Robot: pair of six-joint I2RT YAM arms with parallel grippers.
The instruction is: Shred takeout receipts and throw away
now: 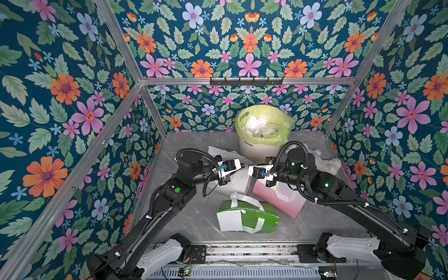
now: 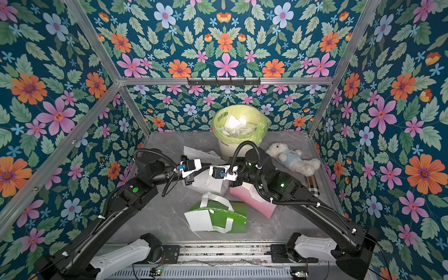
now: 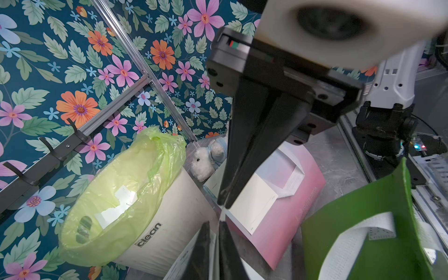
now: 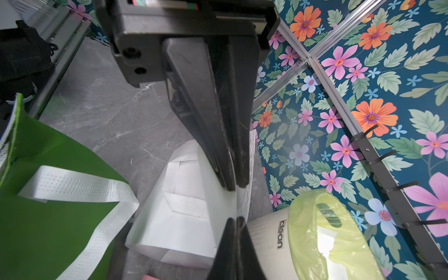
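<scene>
My left gripper and right gripper face each other over a white paper bag. In the left wrist view the left fingers nearly meet, with a thin pale sliver near the tips; whether they hold paper is unclear. The right gripper is shut, fingertips close together against pale paper behind; I cannot tell if any is between them. A pink bag with a cream paper on it lies to the right, a green bag in front. A bin with yellow liner, holding white scraps, stands at the back.
A white teddy bear lies at the back right, beside a plaid item. Grey table shows bare around the bags. Metal rails run along the front edge; flowered walls enclose the sides and back.
</scene>
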